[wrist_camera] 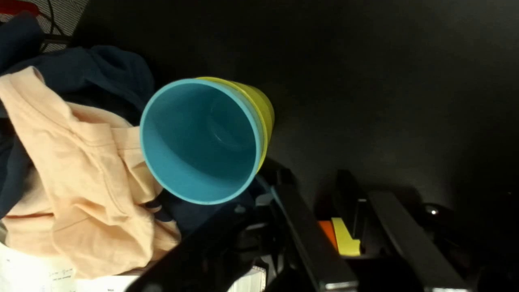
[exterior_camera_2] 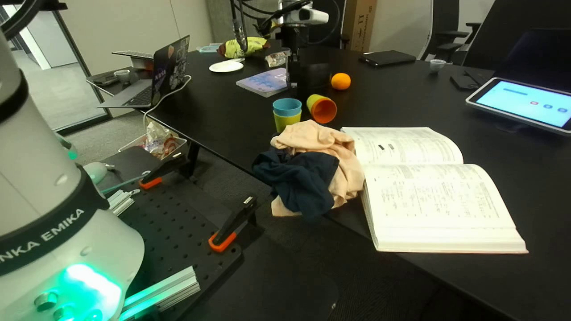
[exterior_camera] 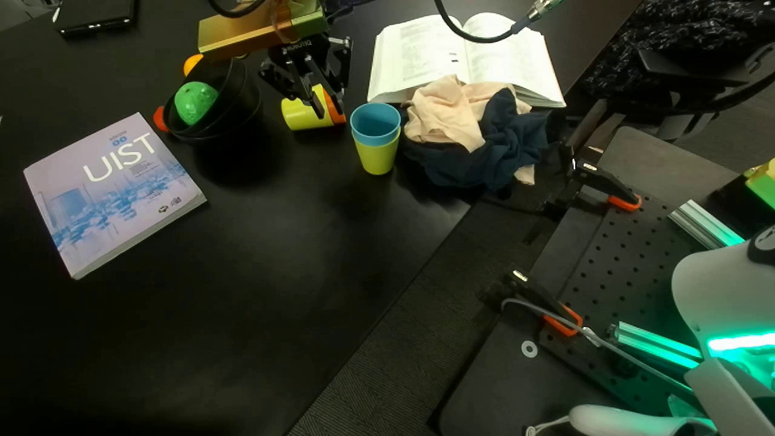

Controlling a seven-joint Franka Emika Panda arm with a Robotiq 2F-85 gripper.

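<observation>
My gripper [exterior_camera: 329,110] hangs open over a yellow cup [exterior_camera: 299,115] with an orange rim or inner cup, which lies on its side on the dark table. In the wrist view, a small part of the lying yellow-and-orange cup [wrist_camera: 346,238] shows in the gap between the fingers; no grip on it is visible. Beside it stands an upright stack: a blue cup [wrist_camera: 199,141] nested in a yellow-green cup [exterior_camera: 378,156]. From the far side, the lying cup's orange opening [exterior_camera_2: 324,110] faces the camera.
Crumpled peach and navy cloth [exterior_camera: 472,131] lies close to the upright stack, by an open book [exterior_camera: 414,54]. Black bowls [exterior_camera: 243,98] holding a green ball [exterior_camera: 194,103] stand on the other side, near a UIST book [exterior_camera: 116,192]. The front tabletop is bare.
</observation>
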